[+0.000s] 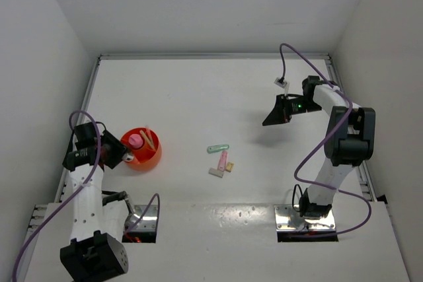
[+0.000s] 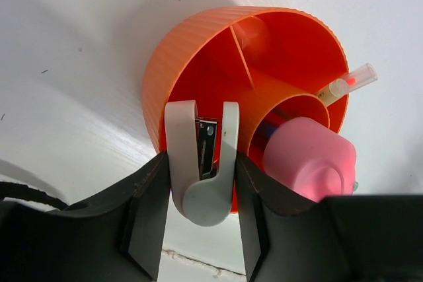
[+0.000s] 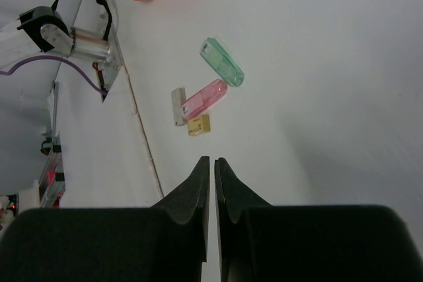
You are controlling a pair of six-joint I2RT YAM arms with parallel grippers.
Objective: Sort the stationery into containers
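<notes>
An orange divided holder (image 1: pixel 149 160) (image 2: pixel 162 70) stands at the table's left, holding a pink item (image 2: pixel 307 160) and slim sticks (image 2: pixel 347 84). My left gripper (image 1: pixel 123 152) is shut on a white stapler (image 2: pixel 208 204) in one compartment. On the central table lie a green piece (image 1: pixel 217 148) (image 3: pixel 221 61), a pink piece (image 1: pixel 222 160) (image 3: pixel 201 100), a grey block (image 1: pixel 215 172) (image 3: pixel 178 107) and a small yellow block (image 1: pixel 229 166) (image 3: pixel 198 125). My right gripper (image 1: pixel 268 120) hangs over the right side, fingertips close together, nothing visible between them.
The back of the white table (image 1: pixel 192 90) is clear. Walls and rails border it at the sides and back. Both arm bases sit at the front edge.
</notes>
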